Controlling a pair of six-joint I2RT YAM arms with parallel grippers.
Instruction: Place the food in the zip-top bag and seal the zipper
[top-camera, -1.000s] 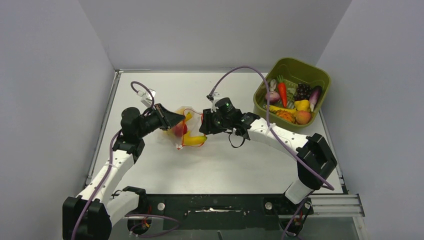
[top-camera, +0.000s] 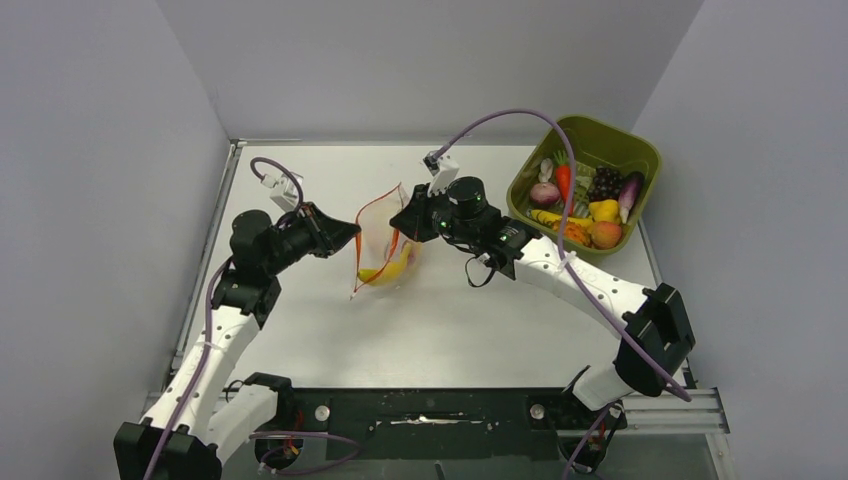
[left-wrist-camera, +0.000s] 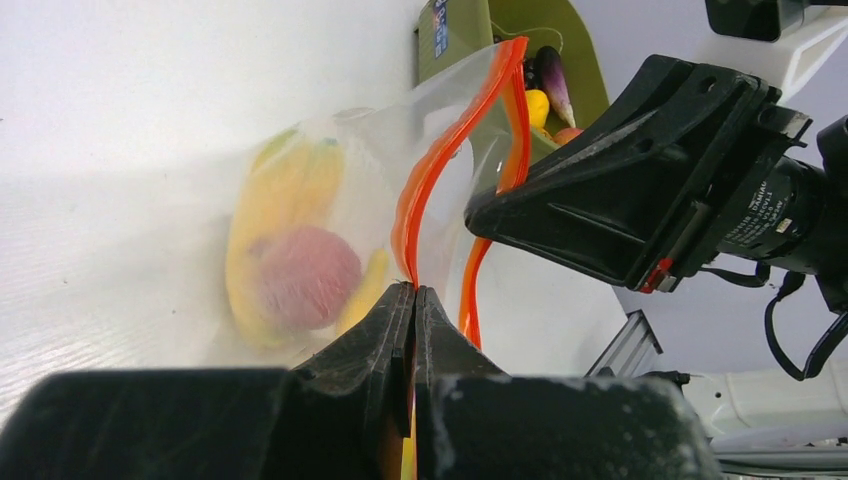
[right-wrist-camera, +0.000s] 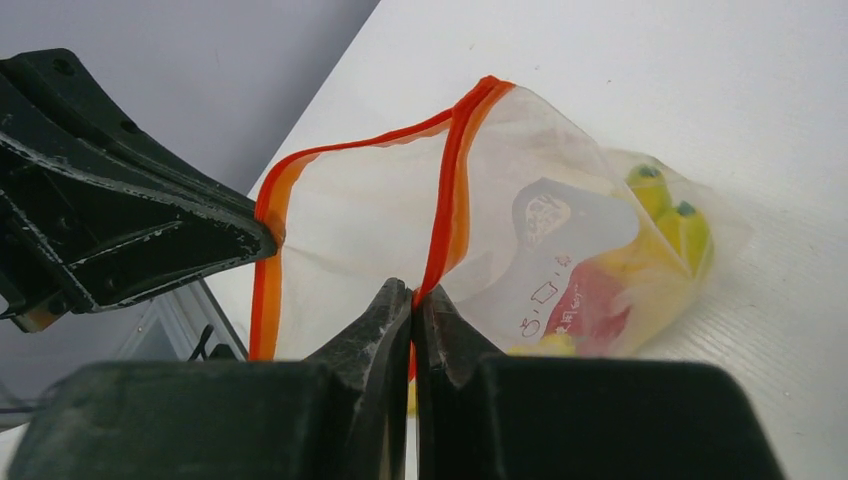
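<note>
Between the two arms hangs a clear zip top bag (top-camera: 376, 228) with orange edging, its mouth spread. Yellow food (top-camera: 390, 270) shows inside it from above. The left wrist view adds a dull red round item (left-wrist-camera: 308, 277) beside a long yellow piece (left-wrist-camera: 275, 220), both seen through the plastic. My left gripper (top-camera: 357, 232) is shut on one orange side of the mouth, and the right wrist view shows its tip at that edge. On the opposite side, my right gripper is shut on the orange edge, which runs down between its fingertips.
At the back right stands a green bin (top-camera: 642, 155) holding a carrot, an eggplant, grapes and other produce. The white table (top-camera: 430, 340) is clear in front of the bag and to its left.
My right gripper has moved a little left and toward the back. The bag has swung rightward below the grippers, with its food, and my left gripper has shifted slightly left.
</note>
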